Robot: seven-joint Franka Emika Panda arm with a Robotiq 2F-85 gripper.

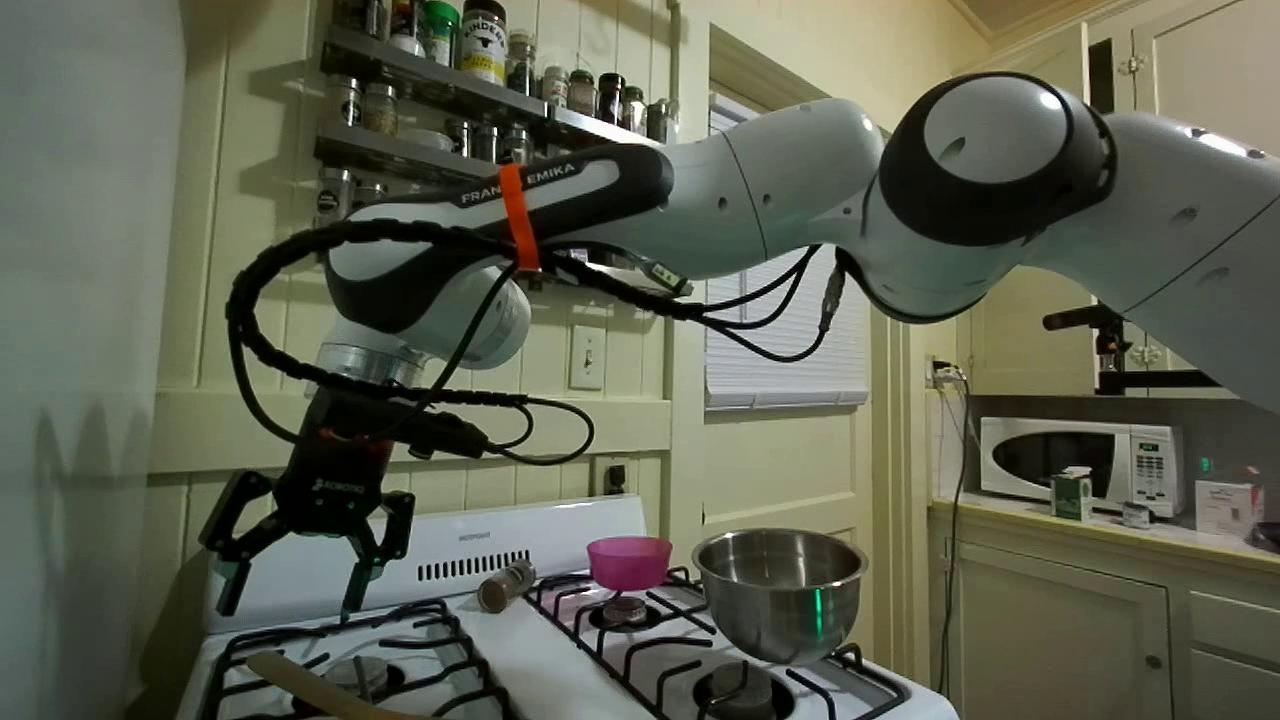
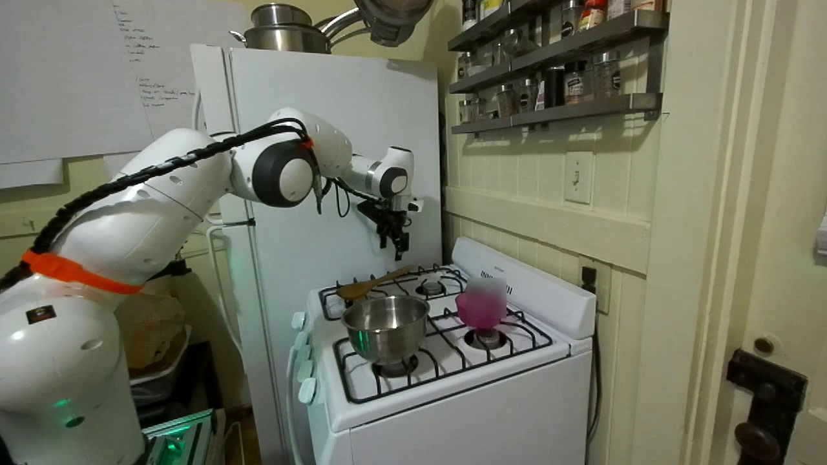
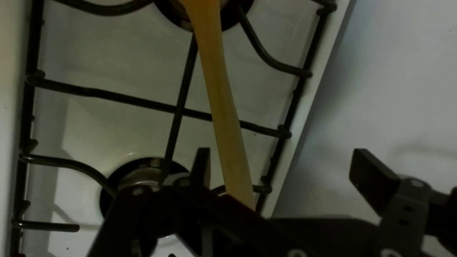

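Note:
My gripper (image 1: pixel 288 588) stands open above the rear left of the stove, its fingers wide apart with nothing between them. In the wrist view a wooden spoon (image 3: pixel 225 111) lies across the burner grate, and its handle end reaches in between the spread fingers, lower down than they are. From the other side, the same spoon (image 2: pixel 364 287) rests with its broad end towards the stove's front. A steel bowl (image 1: pixel 780 594) sits on the front right burner, and a pink bowl (image 1: pixel 629 562) on the rear right one.
A spice jar (image 1: pixel 506 586) lies on its side between the two grates, near the stove's back panel (image 1: pixel 480 546). Close by on one side is the fridge (image 2: pixel 349 132). Spice shelves (image 2: pixel 558 58) hang on the wall above the stove.

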